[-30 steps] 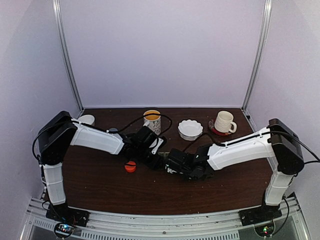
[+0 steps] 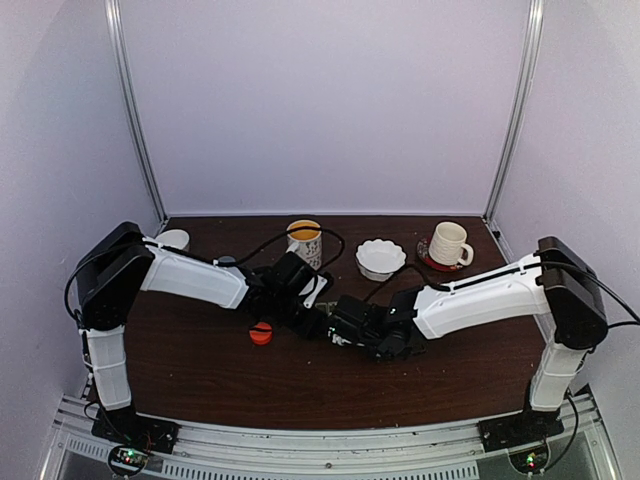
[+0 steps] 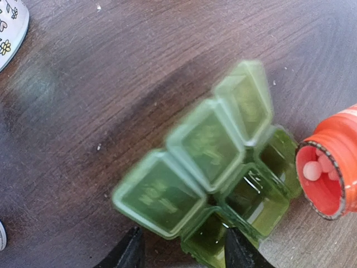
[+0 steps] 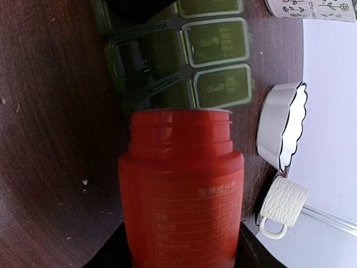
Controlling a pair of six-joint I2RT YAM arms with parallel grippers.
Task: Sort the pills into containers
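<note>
A green pill organizer (image 3: 212, 156) with its lids raised lies on the table in the left wrist view; its visible compartments look empty. My left gripper is part open at the organizer's near end, one fingertip overlapping the lowest compartment in view. An orange-red bottle (image 3: 348, 159) is tipped over at the far compartment's side, with pale round pills (image 3: 315, 169) inside its uncapped mouth. My right gripper is shut on that bottle, whose body hides part of the organizer in the right wrist view. From above, both grippers meet mid-table and mostly cover these things.
An orange-red cap (image 2: 261, 333) lies left of centre. Behind the arms stand a patterned mug (image 2: 304, 243), a white fluted bowl (image 2: 380, 259) and a cream cup (image 2: 449, 244) on a red saucer. The front of the table is clear.
The left arm looks unmoved.
</note>
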